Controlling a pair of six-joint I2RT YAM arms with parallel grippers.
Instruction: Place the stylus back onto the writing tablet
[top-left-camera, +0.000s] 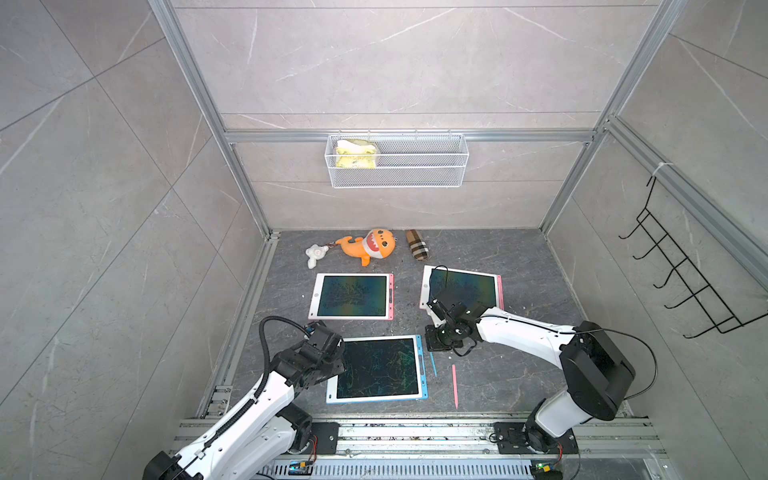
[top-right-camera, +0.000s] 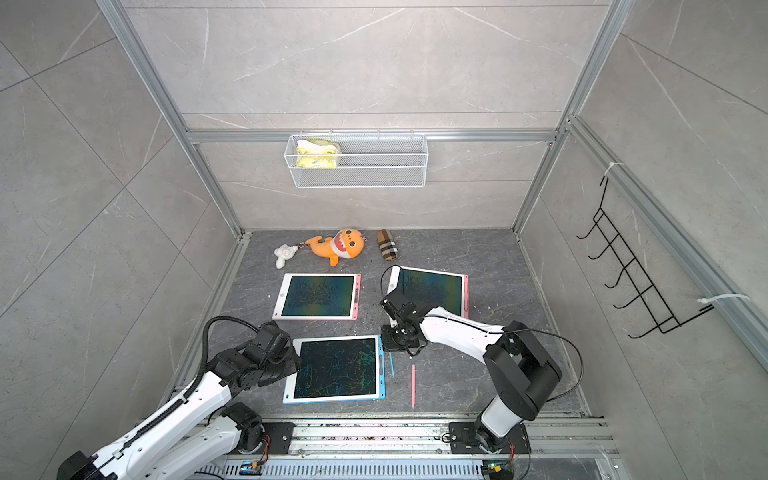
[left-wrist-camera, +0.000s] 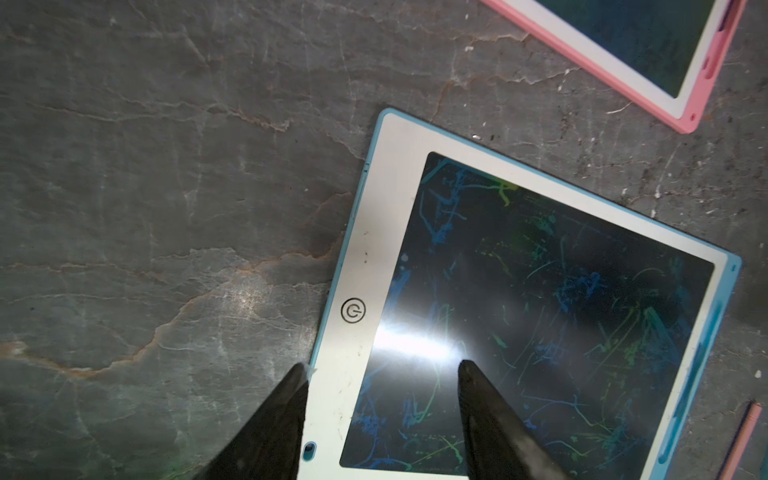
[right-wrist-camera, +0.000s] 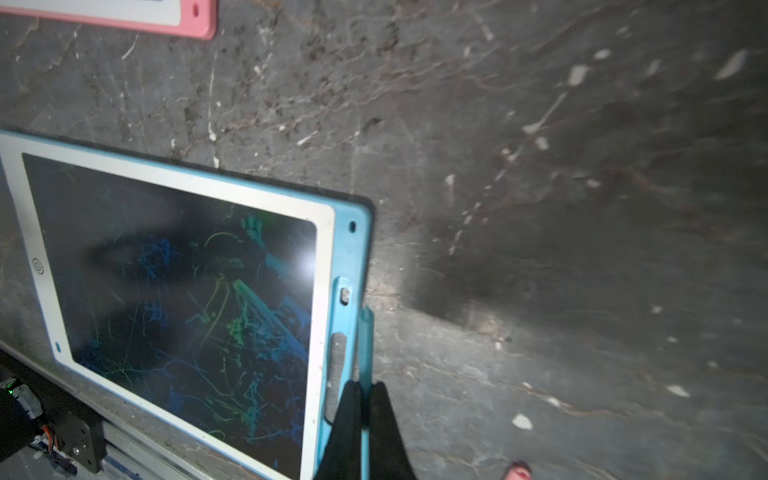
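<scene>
In the right wrist view my right gripper is shut on a thin blue stylus (right-wrist-camera: 365, 344), which lines up roughly along the right edge of the blue-edged writing tablet (right-wrist-camera: 345, 248). The tablet's stylus slot (right-wrist-camera: 337, 360) lies just left of the stylus, which appears beside it rather than in it. Whether the stylus touches the tablet cannot be told. In the left wrist view my left gripper hangs with its fingers apart over the tablet's left side, nothing between them.
A pink stylus (top-left-camera: 455, 386) lies on the table right of the blue tablet. Two pink-edged tablets (top-left-camera: 352, 317) (top-left-camera: 425, 288) lie behind. Toys, including an orange shark (top-left-camera: 368, 245), sit at the back. The table's right side (top-left-camera: 528, 376) is clear.
</scene>
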